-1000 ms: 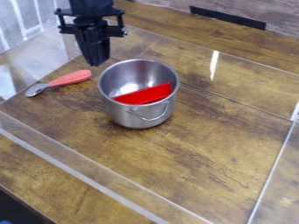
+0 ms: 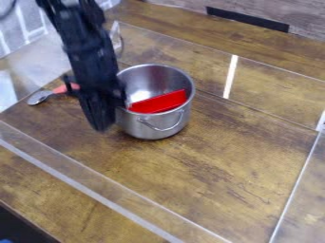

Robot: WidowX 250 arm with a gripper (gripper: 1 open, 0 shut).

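Observation:
The dark robot arm reaches down from the top left to the left side of a steel pot [image 2: 172, 121], with its gripper [image 2: 102, 114] low beside the pot's left wall and blurred. Its fingers are hard to make out, so their state is unclear. A red block [image 2: 158, 102] lies inside the pot. Left of the arm, a spoon [image 2: 41, 95] with a red handle lies on the table, partly hidden by the arm.
The wooden table [image 2: 229, 171] is clear to the right and in front of the pot. A pale translucent strip runs along the left, and a dark edge shows at the bottom left corner.
The arm and gripper have come down from the back toward the front, to beside the pot's left side, now covering part of the red-handled spoon.

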